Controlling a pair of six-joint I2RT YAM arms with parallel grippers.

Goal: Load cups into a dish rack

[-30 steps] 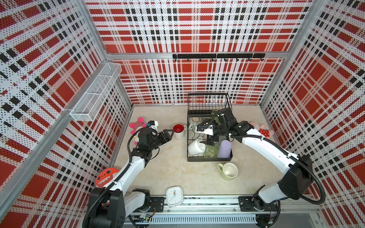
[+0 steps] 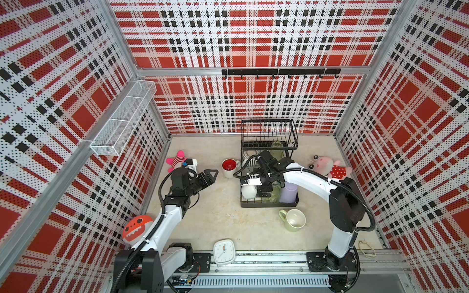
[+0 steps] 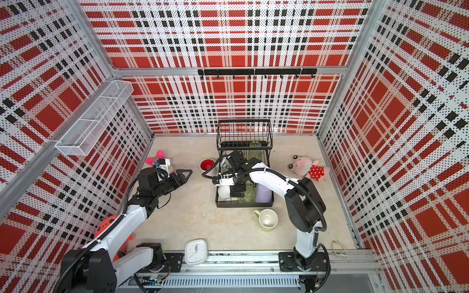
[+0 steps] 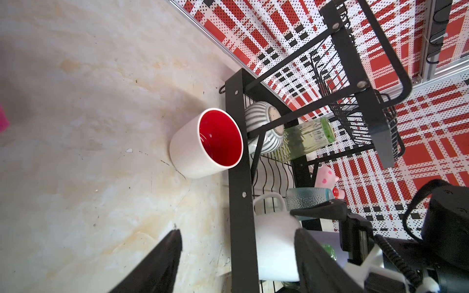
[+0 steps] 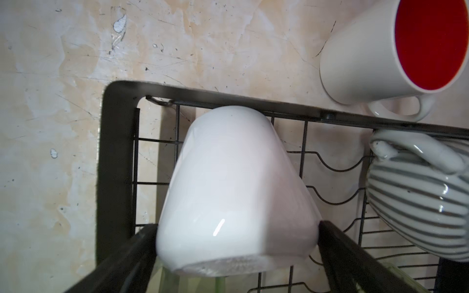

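Note:
A plain white cup (image 5: 234, 190) sits in the front left of the black dish rack (image 2: 269, 205), bottom toward the camera in the right wrist view. My right gripper stands open around that cup, one finger at each side of its base. Left of the rack, a white cup with a red inside (image 2: 229, 167) stands upright on the table. My left gripper hangs open and empty further left, apart from that cup. A pale green cup (image 2: 293, 220) stands upright in front of the rack. Also in the rack are a striped cup (image 5: 420, 190) and a purple cup (image 2: 288, 192).
Green glasses (image 4: 305, 140) are in the rack too, one under its raised back shelf (image 2: 268, 134) and another at the front between the white and purple cups. A pink plush toy (image 2: 326, 167) lies right of the rack, and a white clock (image 2: 224, 252) at the front edge. The table's front left holds a round orange-red plush toy.
My right gripper has moved left and forward over the white cup in the rack, which it now partly hides. The left arm has drawn back slightly to the left, away from the red-lined cup.

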